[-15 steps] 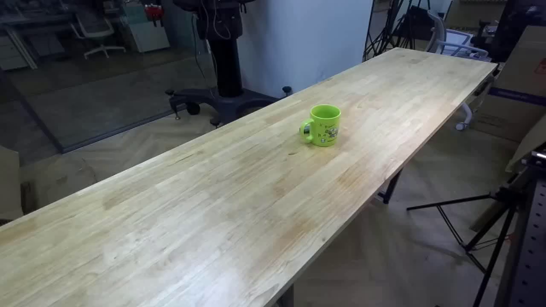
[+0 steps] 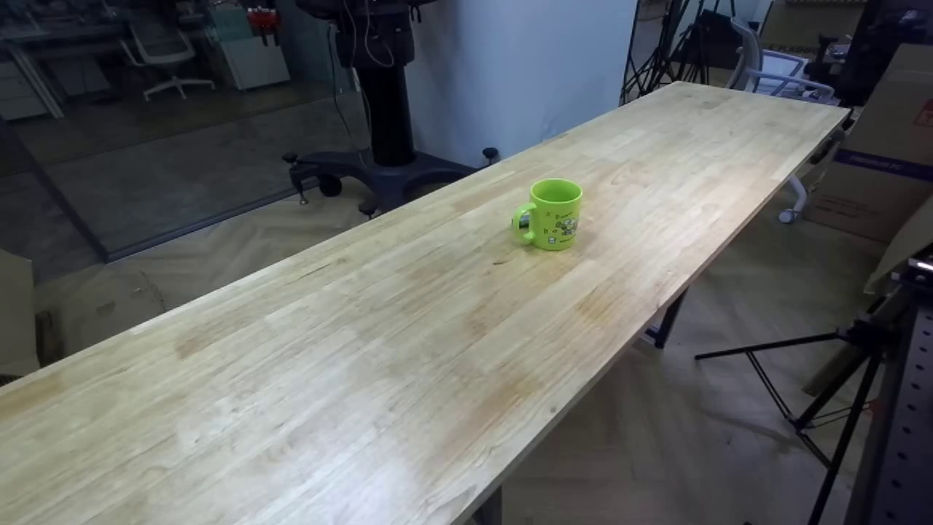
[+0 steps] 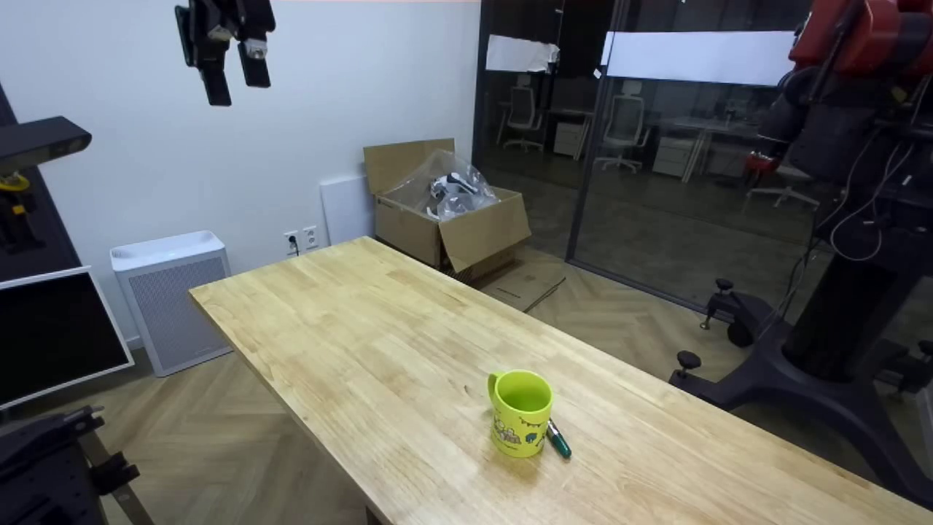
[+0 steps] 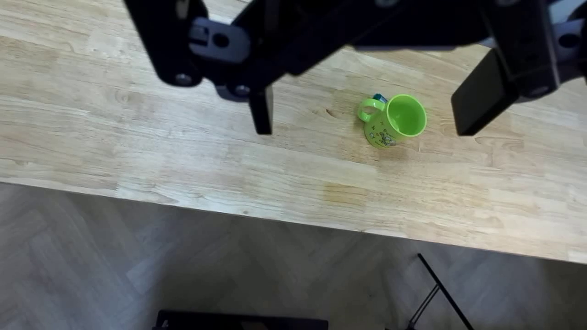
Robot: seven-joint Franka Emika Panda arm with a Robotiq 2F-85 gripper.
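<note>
A green mug (image 2: 555, 215) with printed figures stands upright on the wooden table. Behind it, partly hidden, lies a dark green marker; its end (image 3: 560, 445) shows beside the mug's base in the second exterior view. In the wrist view the mug (image 4: 404, 116) appears between my fingers but far below them, with the marker's tip (image 4: 379, 98) peeking out near the handle. My gripper is open and empty. High up in the second exterior view, the gripper (image 3: 234, 86) hangs well above the tabletop, touching nothing. The first exterior view does not show it.
Apart from the mug and marker, the long table (image 2: 350, 350) is bare. Off its sides stand a wheeled black stand (image 2: 389, 166), an open cardboard box (image 3: 411, 223) and a tripod (image 2: 840, 376).
</note>
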